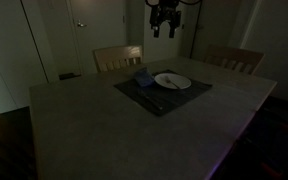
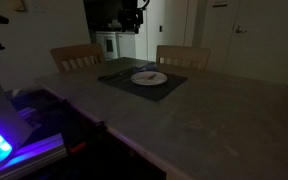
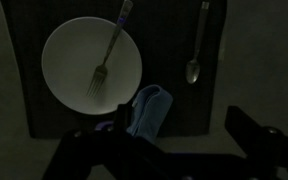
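My gripper (image 1: pixel 164 34) hangs open in the air above the far part of the table, with nothing between its fingers. Below it lies a dark placemat (image 1: pixel 162 106) bearing a white plate (image 1: pixel 183 81). In the wrist view a fork (image 3: pixel 105 63) rests on the plate, its handle reaching past the rim. A spoon (image 3: pixel 196 50) lies on the mat to the plate's right. The bunched blue cloth (image 3: pixel 150 112) sits by the plate's lower right edge, close to the dark fingers at the bottom of that view.
Wooden chairs stand at the table's edges, one behind the mat (image 1: pixel 118 56) and another at the right (image 1: pixel 234 58). The room is dim.
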